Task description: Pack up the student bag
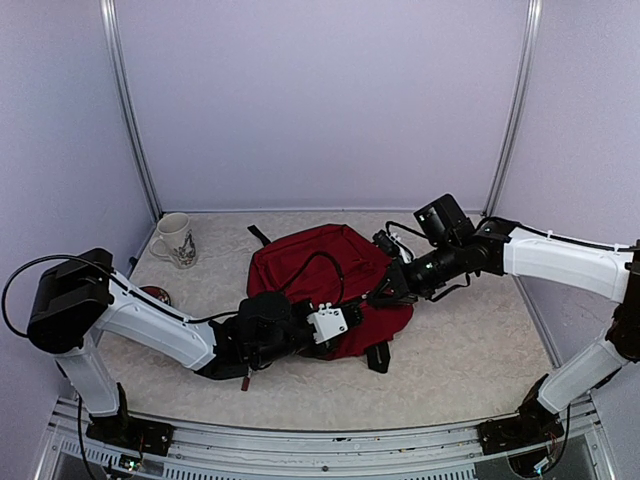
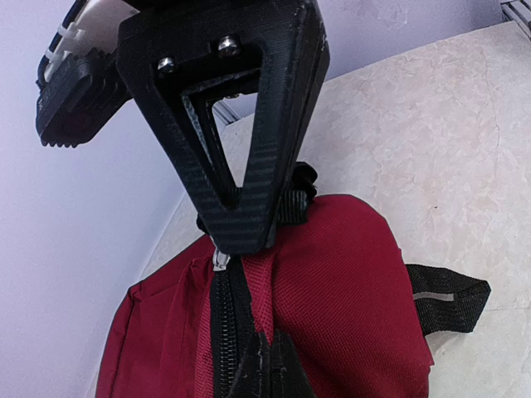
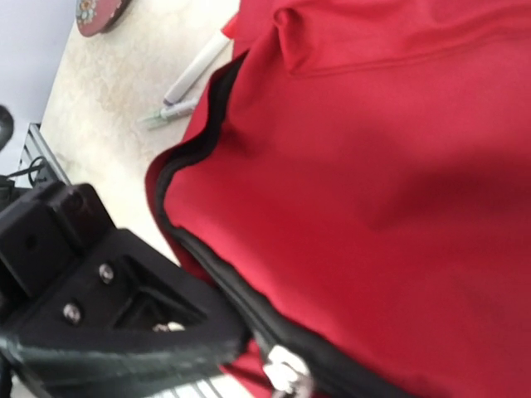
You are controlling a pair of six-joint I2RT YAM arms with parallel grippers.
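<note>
A red bag (image 1: 305, 260) with black zipper and straps lies in the middle of the table. My left gripper (image 1: 350, 312) is low at its front half; in the left wrist view its fingertips are shut beside the zipper (image 2: 224, 332), with red fabric behind them. My right gripper (image 1: 378, 292) is just right of it, over the bag. The right wrist view shows the bag's open zipper edge and a metal zipper pull (image 3: 286, 373) beside my left gripper's black finger.
A white mug (image 1: 176, 240) stands at the back left, with a round red object (image 1: 156, 294) partly behind the left arm. Pens (image 3: 195, 66) lie beside the bag in the right wrist view. The table's right side is clear.
</note>
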